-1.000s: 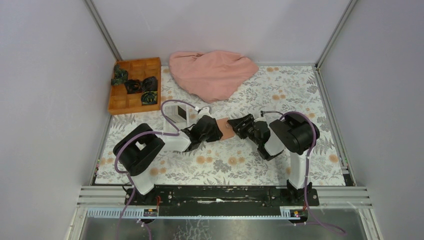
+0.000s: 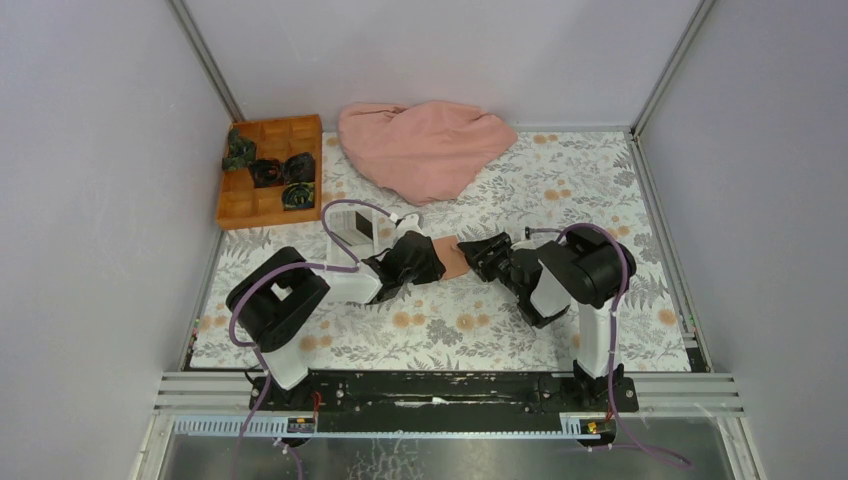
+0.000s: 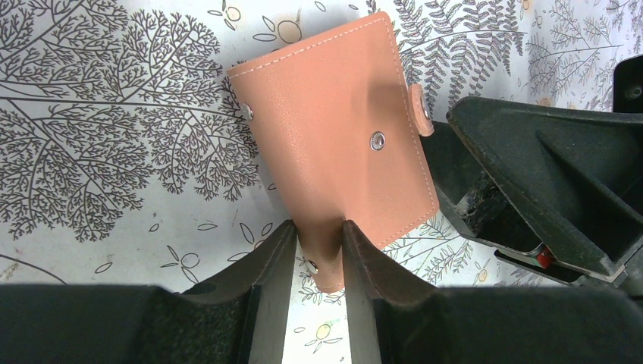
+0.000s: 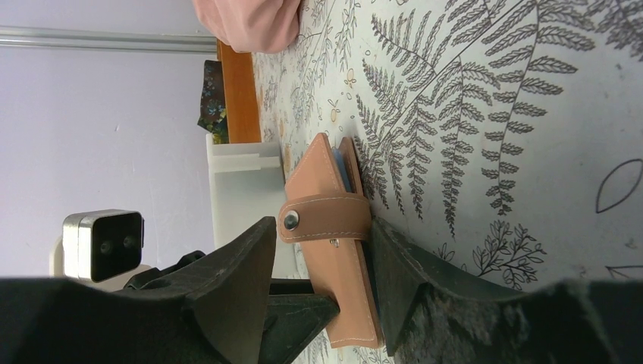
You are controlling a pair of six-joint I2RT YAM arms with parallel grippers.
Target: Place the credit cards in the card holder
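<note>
The card holder point(image 3: 334, 144), tan pink with stitched edges and metal snaps, lies on the patterned cloth between both arms. My left gripper is shut on its spine edge. On the opposite side my right gripper is open, its fingers on either side of the holder's closure strap point(image 4: 326, 218). The strap's snap stud faces out on the left in the right wrist view. A thin bluish edge point(image 4: 342, 168) shows between the holder's covers; whether it is a card cannot be told.
A wooden tray point(image 2: 234, 211) with dark items stands at the back left, beside a pink cloth point(image 2: 428, 150). A white rack point(image 2: 345, 237) sits behind my left arm. The table's right side is clear.
My right gripper has shifted very slightly at the holder's right edge. The left arm and the card holder look unmoved.
</note>
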